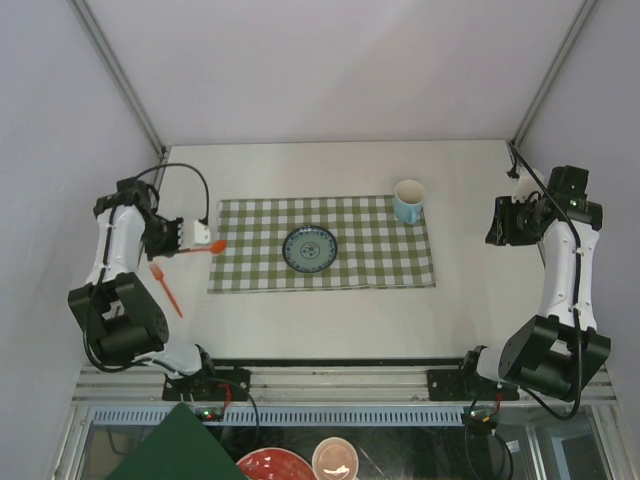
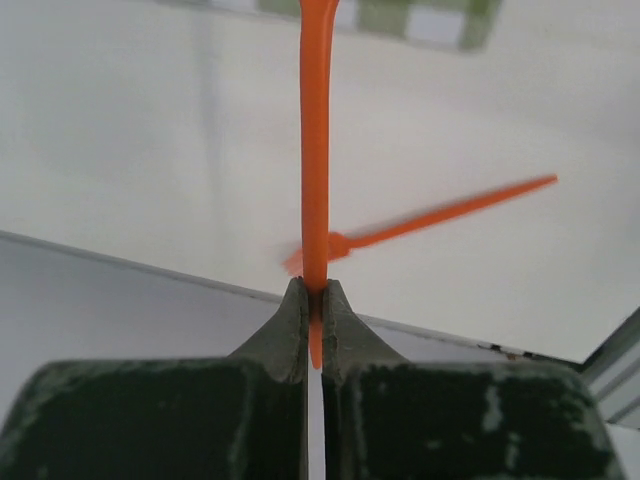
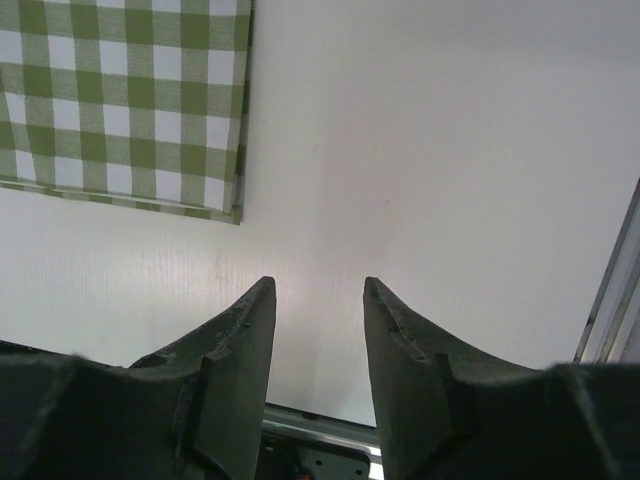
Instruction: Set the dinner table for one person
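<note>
My left gripper is shut on the handle end of an orange spoon, raised above the table. From above, the spoon's bowl reaches over the left edge of the checkered placemat. An orange fork lies on the bare table left of the mat; the left wrist view shows it blurred, below the spoon. A dark patterned plate rests mid-mat. The light blue mug stands at the mat's back right corner. Over the table's right side, my right gripper is open and empty.
Bare white table surrounds the mat, with free room in front and to the right. Outside the front edge are a red bowl and a pinkish cup. Walls close in both sides and the back.
</note>
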